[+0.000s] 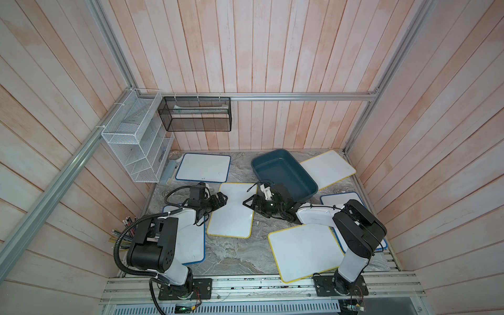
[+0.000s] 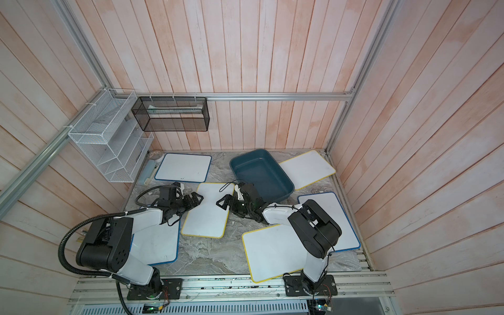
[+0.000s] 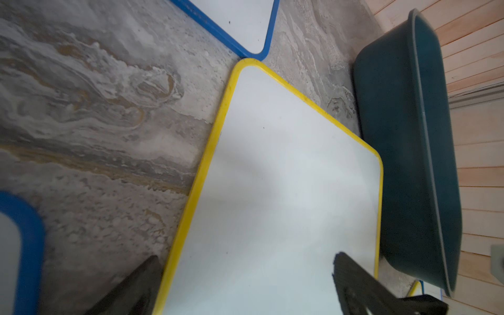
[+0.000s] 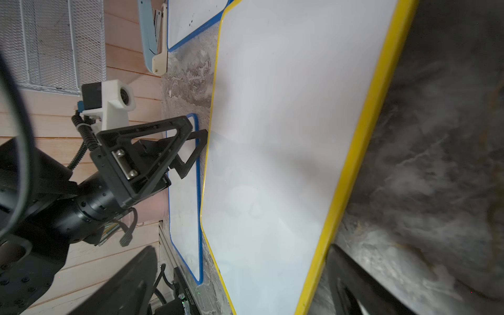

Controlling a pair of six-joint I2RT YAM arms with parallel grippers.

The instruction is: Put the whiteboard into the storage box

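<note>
A yellow-edged whiteboard (image 1: 231,223) lies in the middle of the table, slightly turned, between my two arms. In the top left view my left gripper (image 1: 222,200) is over its left side, and my right gripper (image 1: 248,202) is over its right side. Both are open. The left wrist view has the board's left yellow edge beside one of the left fingers (image 3: 137,286); the board spans most of the gap below. In the right wrist view the right yellow edge runs close to one of the right fingers (image 4: 357,281). The dark teal storage box (image 1: 258,169) stands behind my right arm.
Blue-edged whiteboards (image 1: 203,167) lie at back left, under the left arm and at the right. Other yellow-edged boards (image 1: 304,252) lie at front right and back right. White wire shelves (image 1: 137,139) and a black mesh basket (image 1: 194,126) hang above the back left.
</note>
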